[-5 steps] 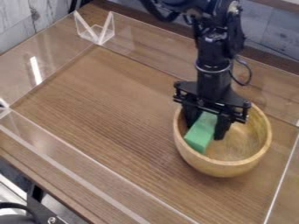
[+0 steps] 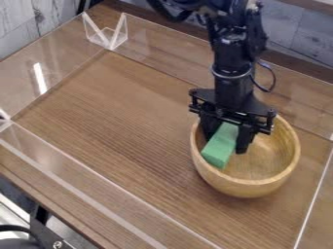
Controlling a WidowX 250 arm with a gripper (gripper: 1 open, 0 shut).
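Note:
A tan bowl [image 2: 268, 167] rests on the wooden table [image 2: 104, 136] at the right. My black gripper [image 2: 232, 127] reaches down into it from above, shut on a green object [image 2: 220, 148] that is tilted inside the bowl. The fingertips are partly hidden behind the object and hard to make out.
A clear plastic stand [image 2: 104, 32] sits at the back left of the table. The left and front of the table are otherwise clear. A black cable lies at the front left corner.
The gripper and green object have shifted only slightly within the bowl, a little to the left compared with a second ago.

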